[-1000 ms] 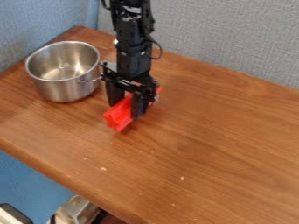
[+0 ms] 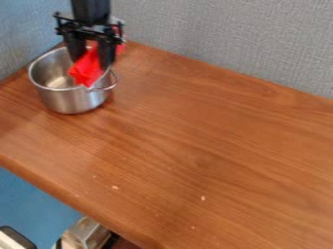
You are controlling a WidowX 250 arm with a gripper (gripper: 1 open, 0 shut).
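Observation:
My black gripper (image 2: 90, 43) is at the upper left, shut on a red object (image 2: 85, 67) that it holds tilted over the steel pot (image 2: 64, 95). The pot stands at the left side of the wooden table. The red object covers part of the pot's inside and right rim, so whether it touches the pot cannot be told.
Textured grey-blue walls border the table at the back and left. The middle and right of the tabletop are clear. Below the table's front left edge are a blue surface and some metal hardware (image 2: 81, 236).
My gripper has carried the red object up and to the left, from the open table beside the pot to over the pot.

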